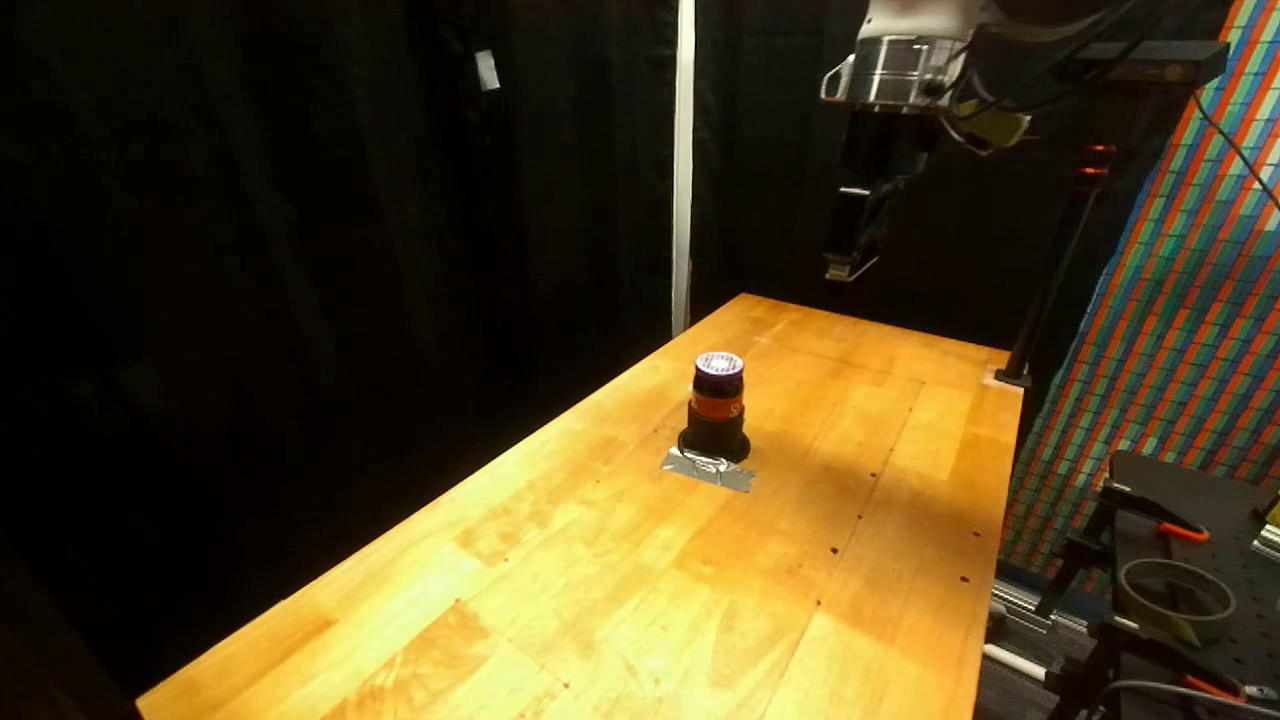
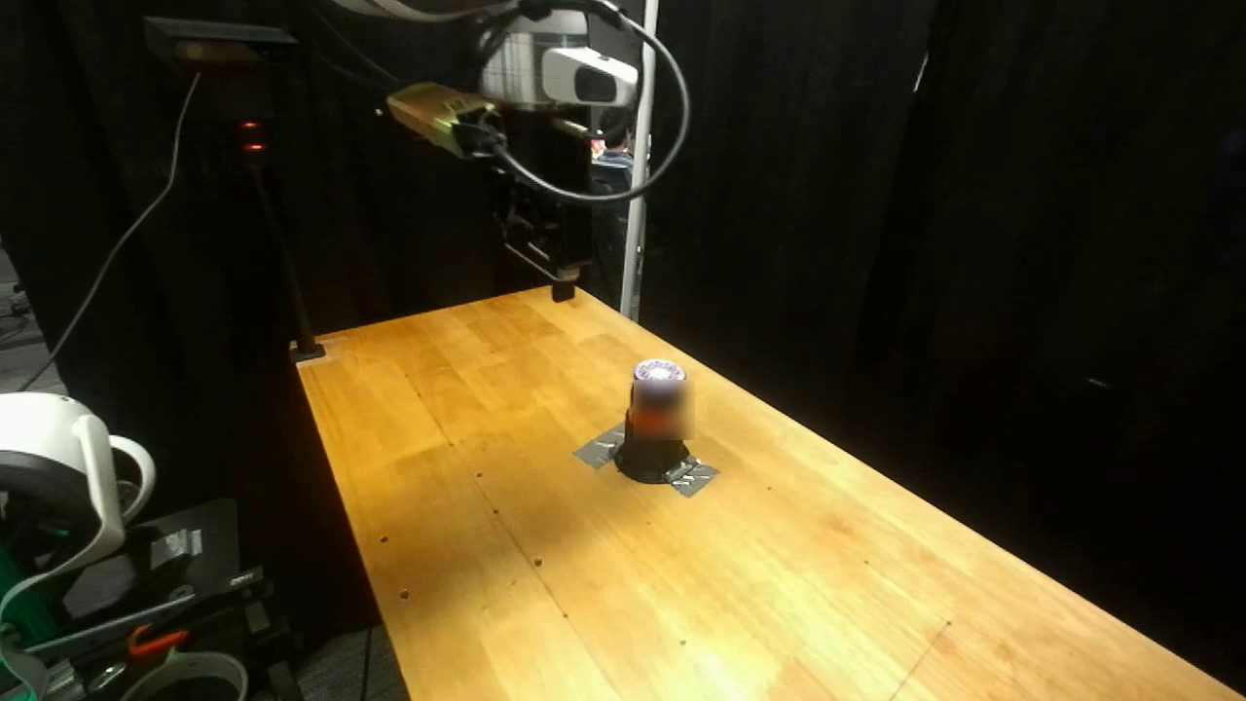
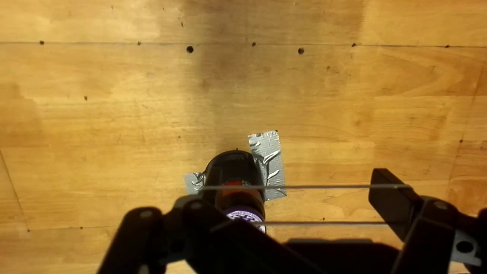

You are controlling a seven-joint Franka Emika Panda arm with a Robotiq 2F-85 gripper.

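Note:
A dark jar with an orange-red label (image 1: pixel 717 406) and a printed white-and-purple lid (image 1: pixel 719 362) stands upright in a black round base (image 1: pixel 716 442). In the second exterior view part of the jar's body is blurred, but its lid (image 2: pixel 660 370) is clear. My gripper (image 1: pixel 848 271) hangs with a thin band stretched between its fingers above the table, well above the jar and farther back. From the wrist, the gripper is open with its fingers wide apart. The left finger covers part of the lid (image 3: pixel 244 215) in that view.
Grey tape (image 3: pixel 272 166) fixes the base to the wooden table (image 1: pixel 576 576), whose top is otherwise clear. At the table's back corner rises a dark post (image 1: pixel 1044 288). A side cart with a tape roll (image 1: pixel 1174 596) stands beside the table.

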